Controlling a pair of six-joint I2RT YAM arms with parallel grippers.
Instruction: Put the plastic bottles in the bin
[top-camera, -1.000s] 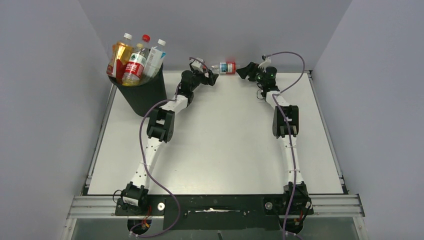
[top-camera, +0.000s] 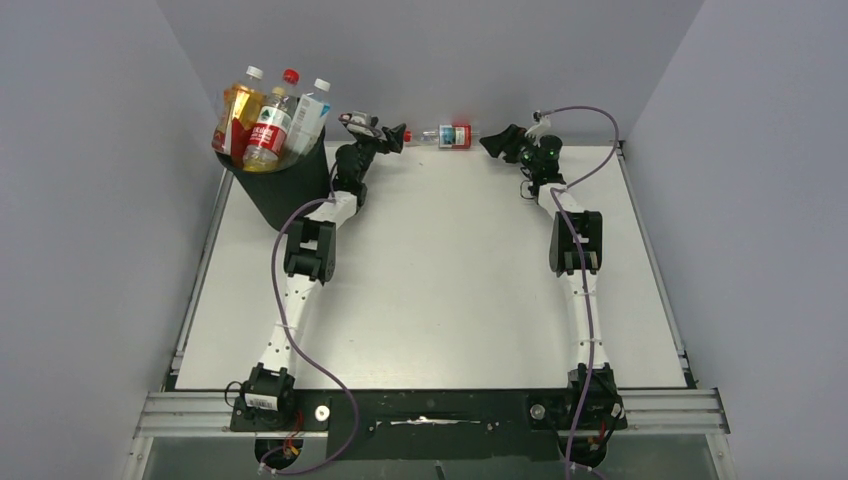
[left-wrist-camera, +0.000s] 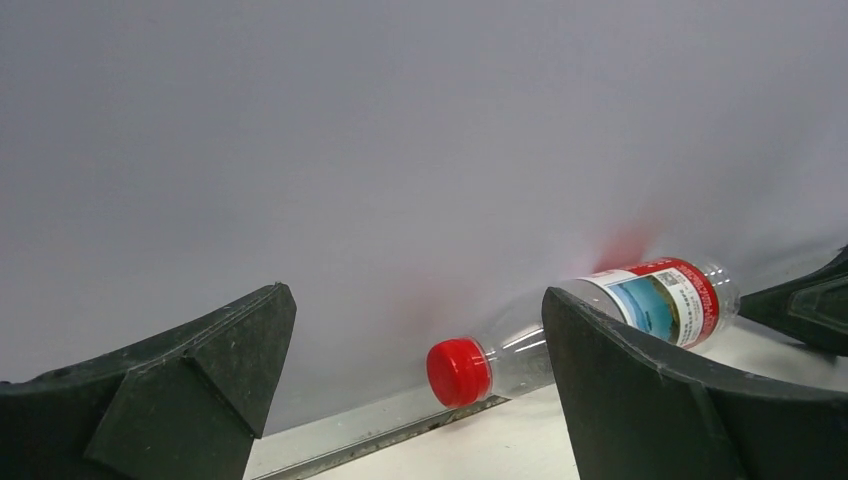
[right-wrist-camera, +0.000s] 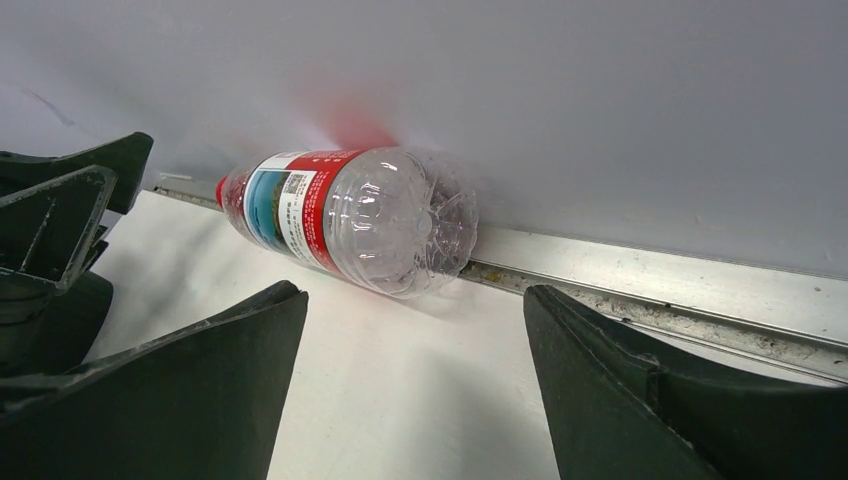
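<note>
A clear plastic bottle (top-camera: 446, 136) with red cap (left-wrist-camera: 457, 372) and red label lies on its side along the back edge, against the wall. My left gripper (top-camera: 393, 136) is just left of its cap, open, the cap visible beyond its fingers. My right gripper (top-camera: 495, 140) is just right of the bottle's base, its fingers apart with nothing between them; in the right wrist view the bottle (right-wrist-camera: 390, 220) lies ahead of them. The black bin (top-camera: 280, 200) at back left holds several upright and leaning bottles.
The white table (top-camera: 440, 270) is clear in the middle and front. Grey walls bound the back and both sides, with a metal rail (right-wrist-camera: 660, 300) along the back edge.
My left gripper has moved left and toward the back, uncovering the bottle's cap in the top view. My right gripper has shifted slightly right.
</note>
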